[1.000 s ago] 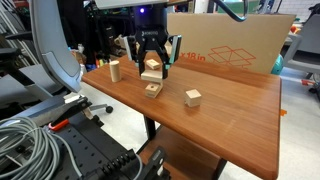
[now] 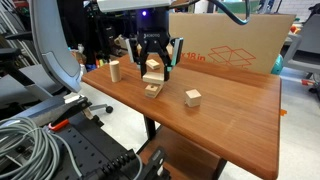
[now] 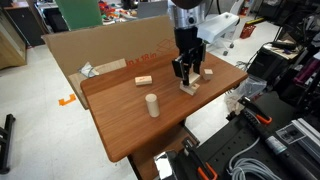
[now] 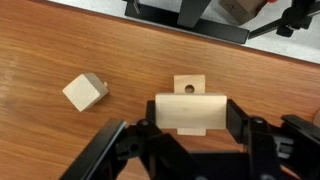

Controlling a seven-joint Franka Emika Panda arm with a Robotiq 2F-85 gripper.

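Observation:
My gripper is shut on a pale wooden block (image 4: 190, 109), its dark fingers gripping the two ends. Below the held block is a flat wooden block with a hole (image 4: 189, 82), partly covered by it in the wrist view. Exterior view 1 has the held block (image 2: 154, 76) just over that lower block (image 2: 153, 90); whether they touch I cannot tell. In exterior view 2 the fingers partly hide the held block, and the lower block (image 3: 189, 88) lies on the table under them.
A wooden cube (image 2: 193, 98) lies to the right of the gripper, and an upright wooden cylinder (image 2: 115, 71) stands at left. Another block (image 3: 143, 80) rests near the cardboard box (image 3: 105, 50). The right part of the table (image 2: 240, 120) is clear in exterior view 1.
My gripper has shifted very slightly to the right in exterior view 1, with the block still held. The lower block and the cube have not moved.

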